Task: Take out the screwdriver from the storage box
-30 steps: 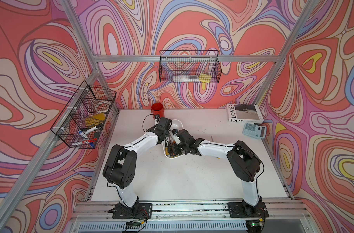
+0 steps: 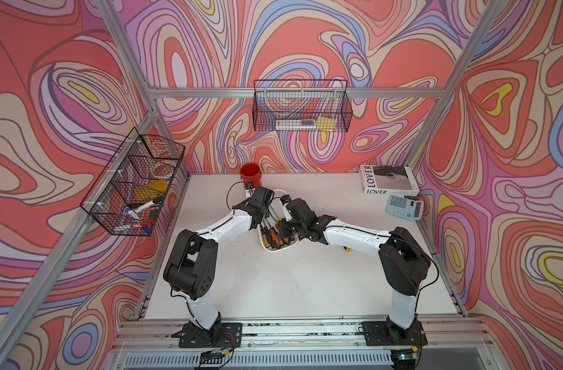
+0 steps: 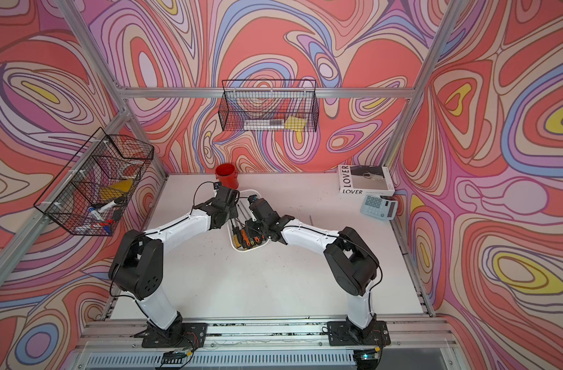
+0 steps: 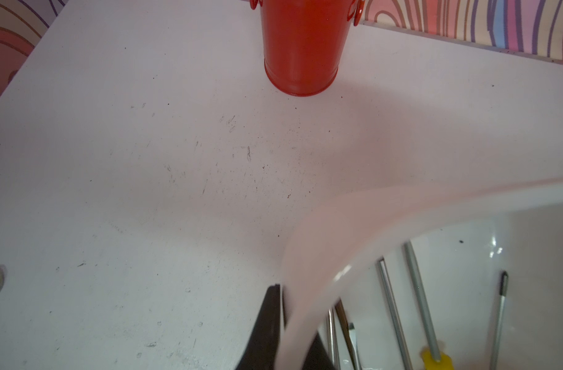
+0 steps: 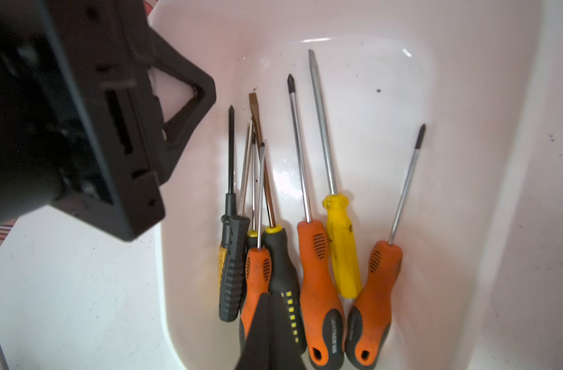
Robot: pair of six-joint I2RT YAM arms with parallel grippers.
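Observation:
The white storage box point(image 5: 503, 185) lies on the table with several screwdrivers inside. Among them are a small orange screwdriver point(image 5: 258, 266), larger orange ones point(image 5: 321, 283) and a yellow one point(image 5: 343, 252). My right gripper is shut, its fingertips together with nothing between them; they stand in front of the small orange handle and a black handle with yellow dots point(image 5: 281, 256), partly covering both. In the left wrist view, my left gripper is shut on the box's wall, one finger outside and one inside.
A red bucket point(image 2: 250, 174) stands behind the box. The book point(image 2: 389, 180) and calculator point(image 2: 404, 207) sit at the right. A small yellow-ended item point(image 2: 348, 249) lies under the right arm. The front table is clear.
My right gripper has risen and shifted rightward. Its fingers closed at the screwdrivers in the storage box but didn't catch any of them. The crossed screwdriver shafts now lie more nearly parallel. The left gripper stays on the box wall.

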